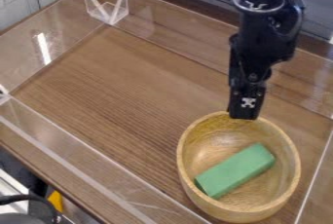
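My gripper [243,83] hangs open above the back rim of a round yellowish bowl [200,149] at the lower right, with nothing seen between its dark fingers. A green rectangular block [236,170] lies tilted diagonally on the bowl's floor, below the gripper and toward the front.
The wooden table [97,82] is clear across the middle and left. A clear, white-edged object [107,10] stands at the back left. Dark cables or hardware [26,208] sit at the bottom left corner, beyond the table's edge.
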